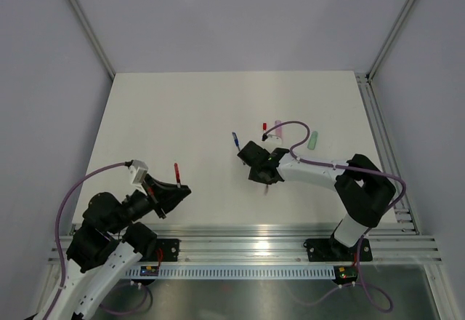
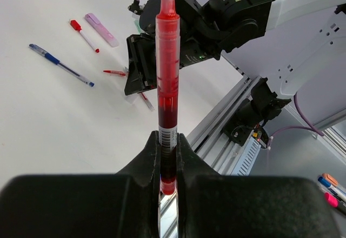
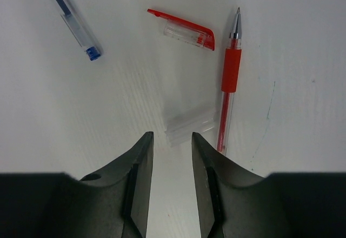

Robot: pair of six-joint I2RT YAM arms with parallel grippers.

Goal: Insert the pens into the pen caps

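Observation:
My left gripper (image 1: 173,193) is shut on a red pen (image 2: 167,75), held upright in the left wrist view. My right gripper hangs part open over the table, empty between its fingertips. Below it in the right wrist view lie a red pen (image 3: 231,70) with bare tip, a red cap (image 3: 184,27) with clear barrel above left of that pen, and a clear piece (image 3: 189,127) beside the pen. A blue pen (image 2: 62,65) lies to the left, also in the top view (image 1: 236,140).
A pink item (image 2: 101,30), a small red marker (image 2: 84,35) and a green item (image 1: 312,140) lie toward the back right. The left and back of the table (image 1: 167,109) are otherwise clear. The metal frame edge runs along the front.

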